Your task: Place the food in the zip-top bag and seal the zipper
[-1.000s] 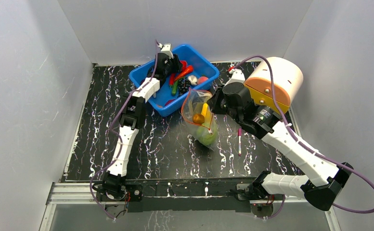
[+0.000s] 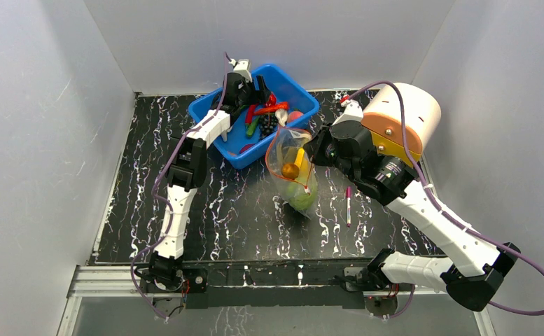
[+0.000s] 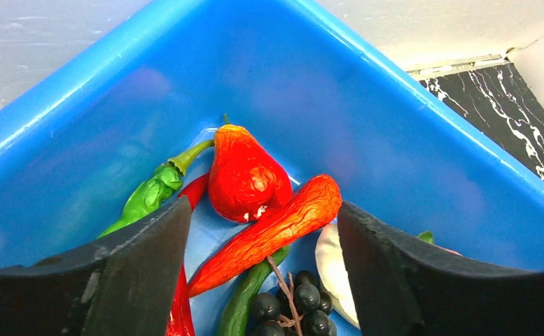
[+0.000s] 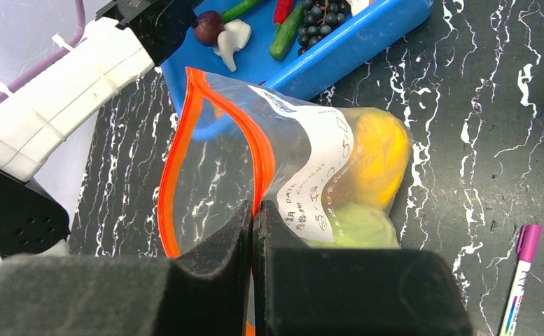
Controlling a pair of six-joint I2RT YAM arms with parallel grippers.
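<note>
My left gripper hangs open over the blue bin (image 2: 237, 157), empty, above a red pepper (image 3: 248, 175), a long red chili (image 3: 269, 231), a green chili (image 3: 146, 192), black grapes (image 3: 307, 301) and a white item (image 3: 335, 273). My right gripper is shut on the orange rim of the zip top bag (image 4: 311, 168), holding it upright with its mouth open. Inside the bag show something yellow (image 4: 377, 157), something pale green (image 4: 353, 227) and an orange item (image 2: 290, 169).
A pink-capped marker (image 2: 348, 206) lies right of the bag. A peach and yellow box (image 2: 402, 119) stands at back right. The black marble table (image 2: 241, 224) is clear at front left.
My left gripper has risen slightly and its fingers now show spread apart over the bin. The right arm and bag have shifted slightly from a second ago.
</note>
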